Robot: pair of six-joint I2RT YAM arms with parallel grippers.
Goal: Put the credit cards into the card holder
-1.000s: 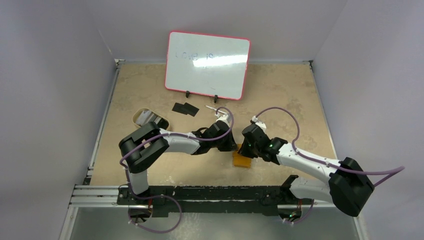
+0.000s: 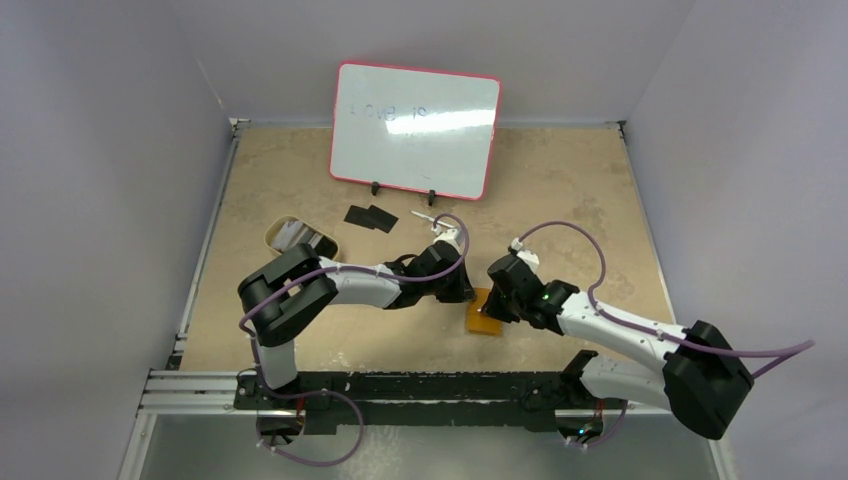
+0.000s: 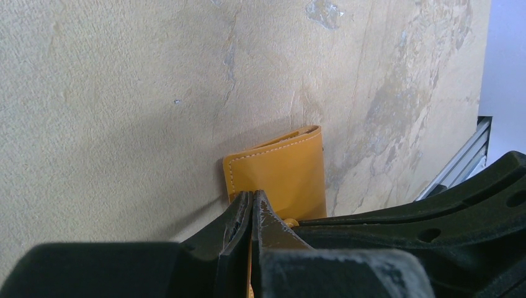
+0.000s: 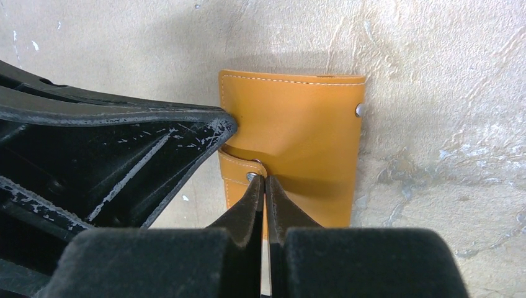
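The tan leather card holder (image 2: 484, 325) lies on the table between both arms, its stitched edge and snap flap (image 4: 239, 169) visible in the right wrist view. My left gripper is shut with its tips against the holder's edge; a thin orange sliver shows along the seam of its fingers, but I cannot tell whether leather is pinched. Shut too, my right gripper has its tips at the flap's end beside the snap, and nothing clear shows between them. Two black cards (image 2: 371, 218) rest on the table behind the left arm.
A tan oval tray (image 2: 276, 235) with white and dark items stands at the left. A pen (image 2: 430, 218) lies near the black cards, before a whiteboard (image 2: 415, 130) at the back. Free table stretches to the right rear and the left front.
My right gripper has shifted slightly right and toward the front over the holder. The left arm, the holder and the black cards have stayed in place.
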